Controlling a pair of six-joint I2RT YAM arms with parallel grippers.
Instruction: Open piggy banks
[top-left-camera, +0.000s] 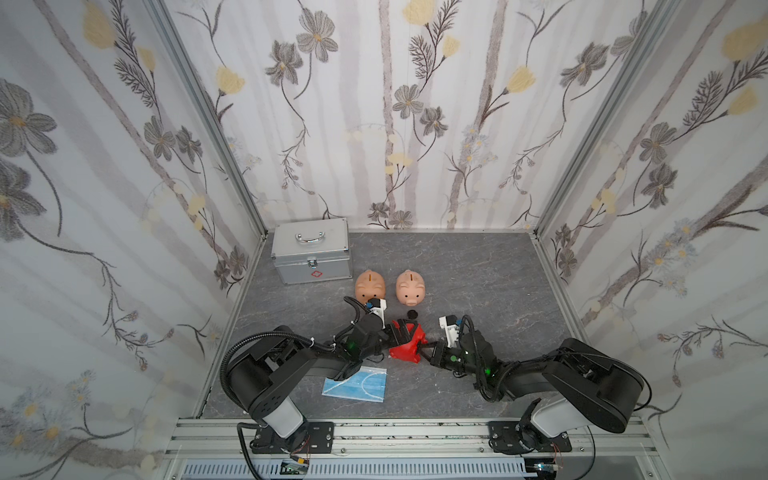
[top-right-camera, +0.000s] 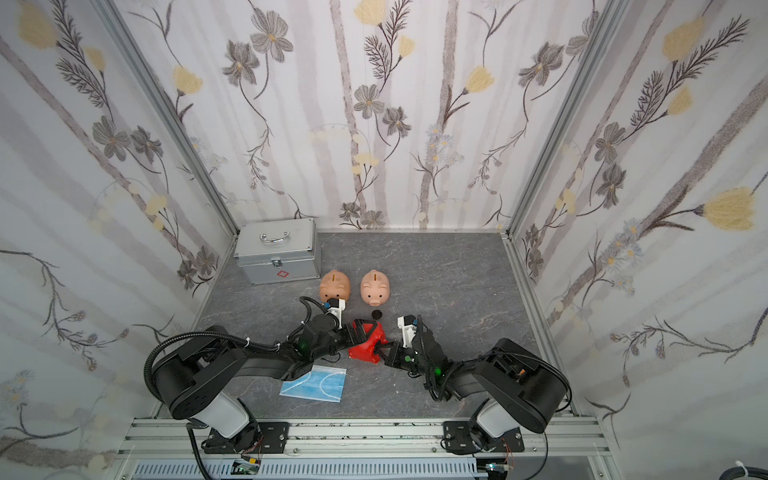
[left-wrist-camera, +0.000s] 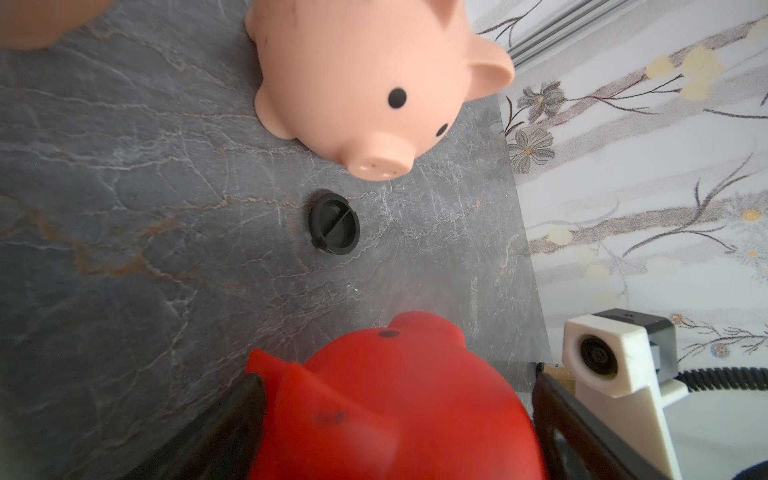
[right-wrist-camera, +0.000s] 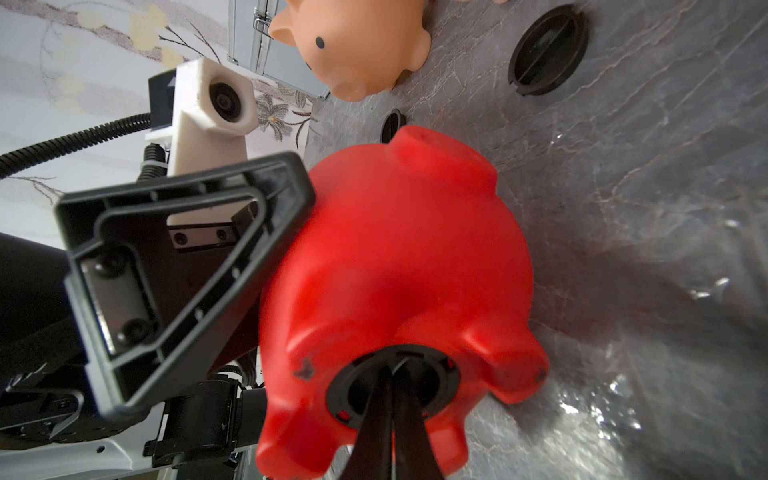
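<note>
The red piggy bank (right-wrist-camera: 416, 264) lies tipped, its belly facing my right gripper. A round black rim with a dark hole (right-wrist-camera: 352, 384) sits in that belly. My left gripper stands open wide, a finger on each side of the red bank. Its finger (right-wrist-camera: 272, 208) lies along the bank in the right wrist view. The right gripper is shut, its tips at the black hole; how deep they reach cannot be told. A pink piggy bank (top-left-camera: 410, 286) and an orange-tan one (top-left-camera: 369, 283) stand upright behind. A slotted black plug (left-wrist-camera: 334, 224) rests before the pink one.
At the back left stands a silver case (top-left-camera: 312, 252). A blue mask (top-left-camera: 356, 384) lies flat by the left arm. Another small dark disc (right-wrist-camera: 392, 125) shows near the orange-tan bank. The table's right side is clear.
</note>
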